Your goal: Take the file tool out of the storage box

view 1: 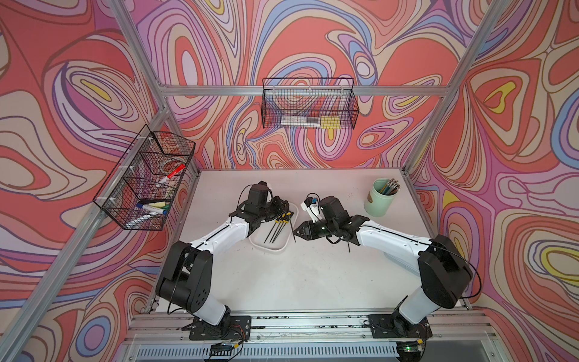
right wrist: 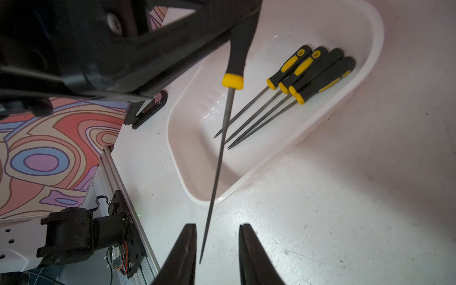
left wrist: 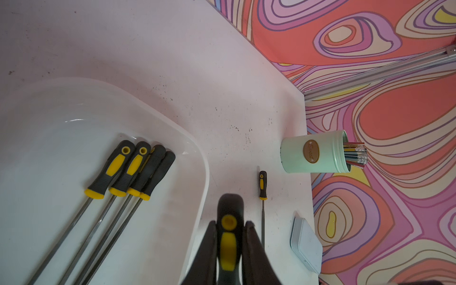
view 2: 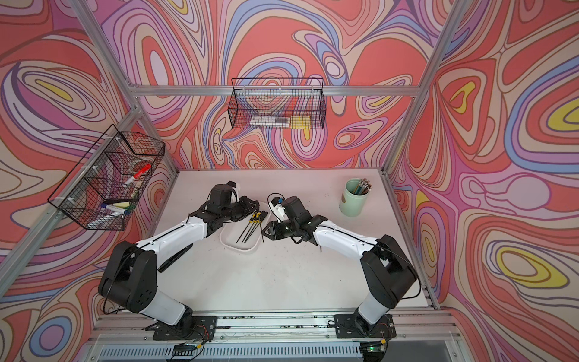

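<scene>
My left gripper is shut on the black-and-yellow handle of a file (right wrist: 220, 152). The file hangs tilted above the white storage box (right wrist: 182, 178), its thin dark shaft slanting down past the box's rim in the right wrist view. Several similar files (left wrist: 130, 173) lie side by side inside the box. My right gripper stands open close to the hanging file's tip, which appears between its fingers, nearer the left one in that view; whether the tip is truly between them in depth, I cannot tell.
Another file (left wrist: 262, 187) lies on the table right of the box. A green pencil cup (view 1: 377, 204) stands at the back right, and a pale lid (left wrist: 306, 244) lies at the right. The front middle of the table is clear.
</scene>
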